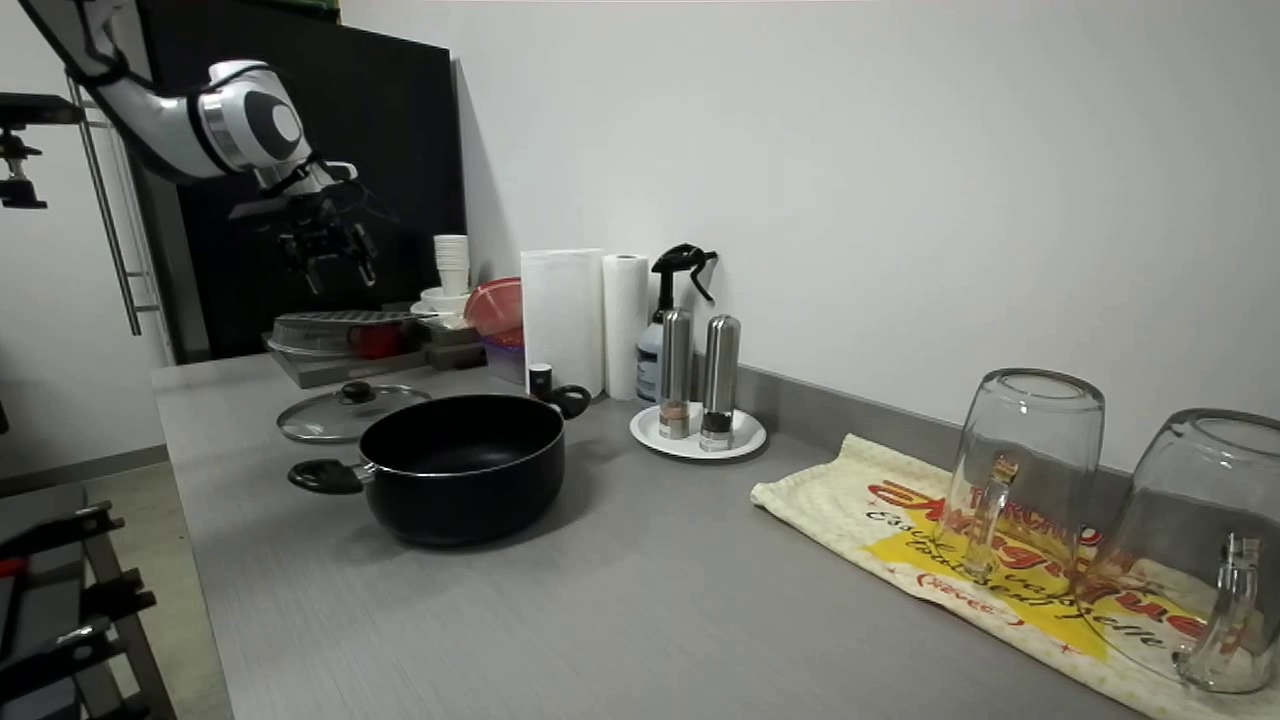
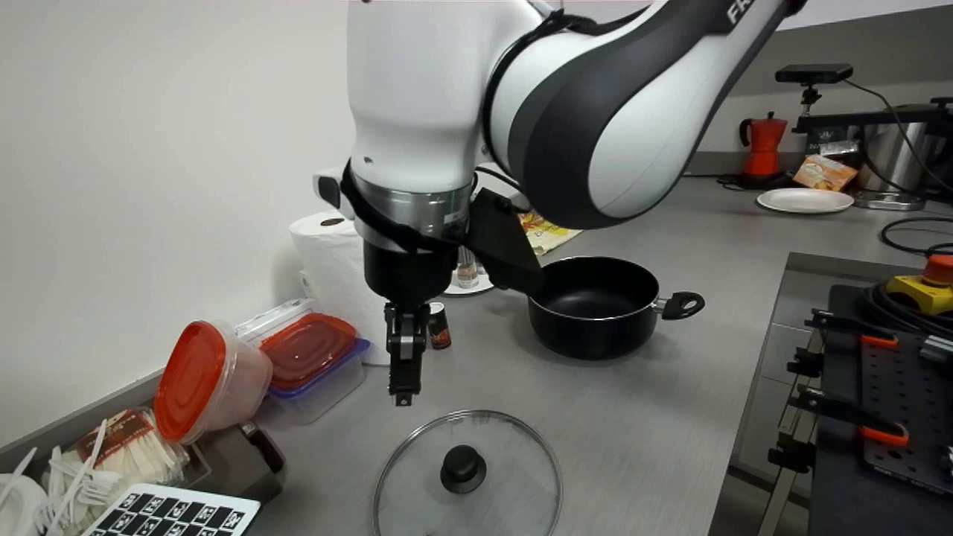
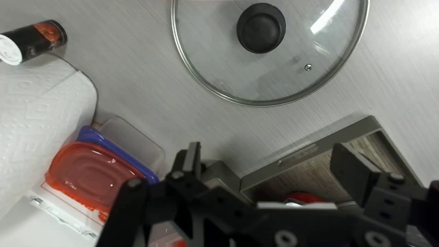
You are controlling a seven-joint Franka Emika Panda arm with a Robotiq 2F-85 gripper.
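My gripper (image 1: 339, 274) hangs in the air over the far end of the counter, well above its surface. In the wrist view its two fingers (image 3: 190, 158) stand wide apart with nothing between them, so it is open. A glass lid (image 3: 222, 68) with a black knob (image 3: 261, 28) lies flat on the counter, ahead of the fingers in that view. Beside the lid, apart from it, an uncovered black pot (image 1: 468, 492) with two side handles rests on the counter. The pot is out of the wrist view.
Plastic containers with red lids (image 2: 313, 350), a paper towel roll (image 2: 335, 259) and a small black shaker (image 2: 438, 326) stand along the wall. A grey tray (image 3: 304, 152) lies under the gripper. Mills on a white plate (image 1: 698, 446) and glass mugs (image 1: 1020, 480) are farther along. The counter's front middle is clear.
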